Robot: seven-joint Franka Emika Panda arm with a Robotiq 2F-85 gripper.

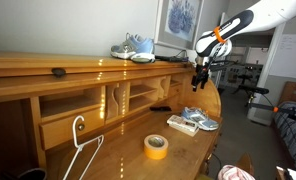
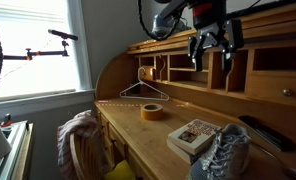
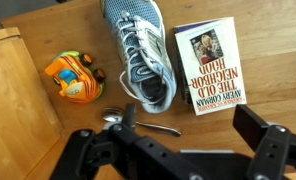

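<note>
My gripper hangs open over the right end of the wooden desk, with nothing held between its fingers. Below it in the wrist view lie a grey-blue sneaker (image 3: 143, 58), a paperback titled The Old Neighborhood (image 3: 210, 70), an orange patterned object (image 3: 76, 79) and a metal utensil (image 3: 153, 127), partly hidden by the left finger. Exterior view 2 shows the book (image 2: 192, 135) flat beside the shoe (image 2: 224, 153), both well beneath the gripper (image 2: 210, 50).
A roll of orange tape (image 1: 156, 147) and a white hanger (image 1: 80, 150) occupy the desk further along. Cubbies and drawers (image 2: 278, 90) line its back, under a shelf carrying another shoe (image 1: 138, 46). A black item (image 2: 266, 132) lies near the back.
</note>
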